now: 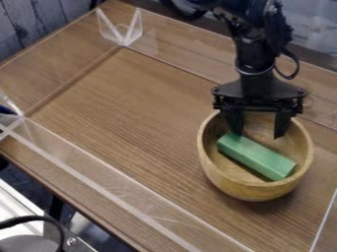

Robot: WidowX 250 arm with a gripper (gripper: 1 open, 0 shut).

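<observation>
A wooden bowl (231,182) rests on the right side of the wooden table, holding a green rectangular block (257,156) that lies diagonally inside it. The black gripper (258,116) hangs over the back rim of the bowl, its two fingers apart and pointing down, above and behind the block. Nothing shows between the fingers.
The wooden table (118,118) is bare to the left of the bowl, bordered by clear plastic edging and a clear V-shaped piece at the back. A black cable lies at the bottom left corner.
</observation>
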